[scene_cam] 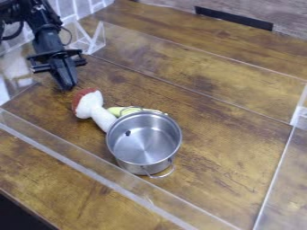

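My black gripper (63, 77) hangs at the upper left, above the wooden table, apart from the objects below it to the right. It is shut, with nothing visible between its fingers. A steel pot (144, 140) stands near the middle. Beside it, at its upper left, lies a white object with a red end (96, 110), tilted toward the pot. A pale yellow-green item (120, 110) lies partly hidden behind the pot; I cannot tell what it is.
Clear plastic walls run along the left, near and right sides of the wooden table (228, 81). The back and right of the table are free. A dark slot shows at the far back edge.
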